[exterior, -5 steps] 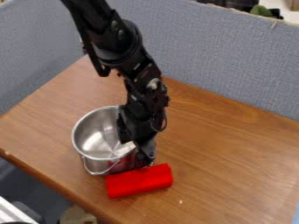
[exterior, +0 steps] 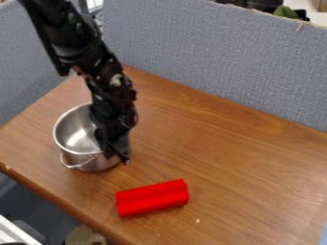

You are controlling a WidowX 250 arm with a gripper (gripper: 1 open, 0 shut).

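A shiny steel pot [exterior: 76, 139] with a wire handle stands on the left part of the wooden table. My black gripper [exterior: 113, 148] is down at the pot's right side, its fingers at or just inside the rim; it looks shut, and whether anything thin is between the fingers is hidden. A red cylinder [exterior: 152, 197] lies at the front of the table, to the right of and nearer than the pot, apart from it.
The wooden table [exterior: 243, 163] is clear to the right and behind. Grey padded walls [exterior: 217, 53] border the back and left. The table's front-left edge runs close to the pot.
My arm and the pot have moved left and slightly back, away from the red cylinder, which stays where it was.
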